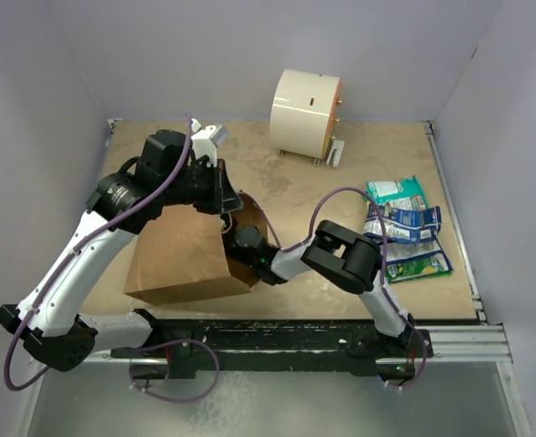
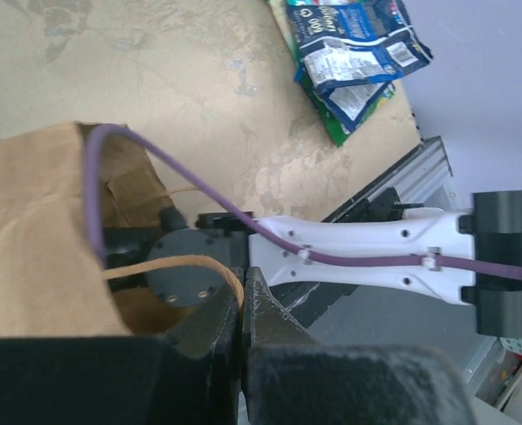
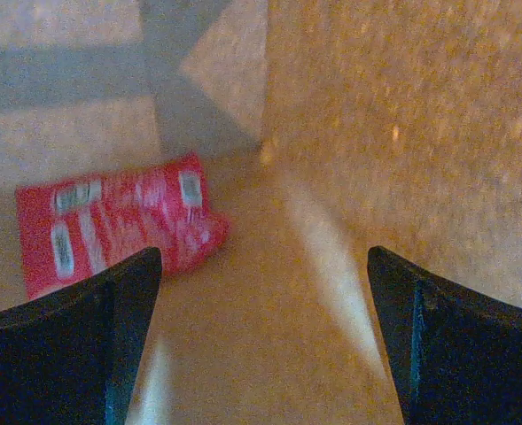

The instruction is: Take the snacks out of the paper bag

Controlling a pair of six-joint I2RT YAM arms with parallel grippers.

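The brown paper bag (image 1: 181, 255) lies on its side with its mouth facing right. At the upper edge of that mouth, my left gripper is shut, its fingertips closed on the thin twisted bag handle (image 2: 190, 260). My right arm reaches into the mouth, and the bag wall hides its end from above. Inside, my right gripper stands open with nothing between its fingers. A red snack packet (image 3: 114, 221) lies ahead of it, toward the left finger in the right wrist view; the picture there is dim and grainy.
Several snack packets, teal (image 1: 397, 193), blue (image 1: 409, 224) and green (image 1: 422, 266), lie stacked at the table's right side. A cream-coloured drum (image 1: 304, 114) stands at the back. Bare table (image 1: 295, 187) shows between the bag and the stack.
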